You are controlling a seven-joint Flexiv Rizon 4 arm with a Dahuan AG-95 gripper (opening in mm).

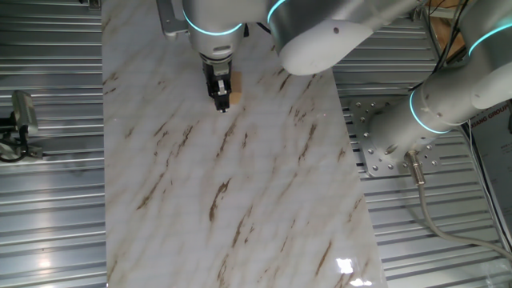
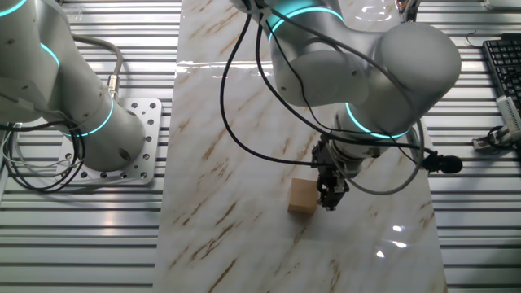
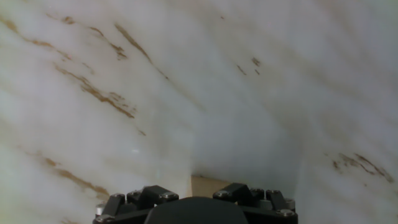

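A small tan block (image 1: 236, 86) lies on the marble-patterned tabletop, partly hidden behind my gripper (image 1: 223, 104) in exterior view 1. Exterior view 2 shows the block (image 2: 303, 197) more fully, with the gripper (image 2: 329, 200) just to its right; whether they touch cannot be made out. At the bottom of the wrist view, the two black fingers (image 3: 163, 194) stand apart, so the gripper looks open. A strip of the block (image 3: 206, 185) shows beyond them, near the gap. Nothing is visibly held, and the dark gripper housing hides the lower part of that view.
The marble tabletop (image 1: 240, 200) is clear apart from the block. Slatted metal (image 1: 52, 216) borders it on both sides. Black cables (image 2: 224, 98) loop from the arm above the table in exterior view 2. The arm's base plate (image 2: 148, 134) stands beside the table.
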